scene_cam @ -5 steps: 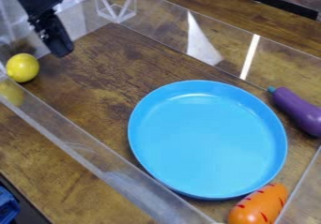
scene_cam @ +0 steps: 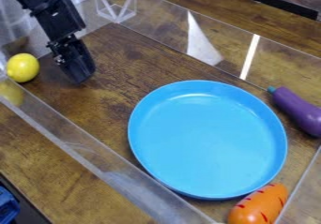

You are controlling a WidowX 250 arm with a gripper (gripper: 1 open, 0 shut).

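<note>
My black gripper point(scene_cam: 75, 67) reaches down from the upper left, its fingertips low over the wooden board just right of a yellow ball point(scene_cam: 22, 67); how wide the fingers stand is hard to make out. A large blue plate point(scene_cam: 207, 137) fills the middle right. A purple eggplant point(scene_cam: 296, 111) lies at the right, and an orange carrot-like toy point(scene_cam: 258, 205) with dark marks sits at the lower right.
Clear plastic walls border the board point(scene_cam: 113, 106) along the back and the lower left. A dark blue object point(scene_cam: 10, 209) shows at the bottom left corner. Bare wood lies between the ball and the plate.
My gripper has come down from the top left and moved right. The ball, plate and other toys have not visibly moved.
</note>
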